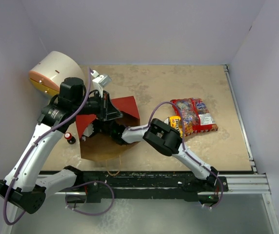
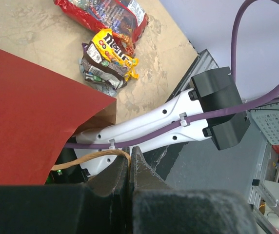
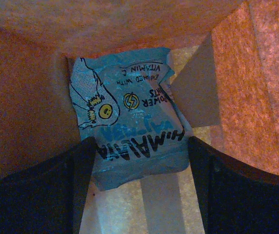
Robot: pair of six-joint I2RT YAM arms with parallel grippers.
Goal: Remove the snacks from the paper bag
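The red paper bag (image 1: 125,105) stands open at the left of the table, its inside brown. My left gripper is shut on the bag's twisted handle (image 2: 91,156), which runs between its fingertips. The right gripper is inside the bag, fingers apart, fingertips at either side of a light blue snack packet (image 3: 134,117). This packet lies at the bag's bottom; whether the fingers press on it I cannot tell. A yellow and brown M&M's packet (image 2: 108,61) and red snack bags (image 1: 195,115) lie on the table outside.
A small red-capped jar (image 1: 69,138) stands left of the bag. Behind the left arm is a white and orange rounded object (image 1: 54,73). The table's back middle (image 1: 154,80) is bare. My right forearm crosses the front.
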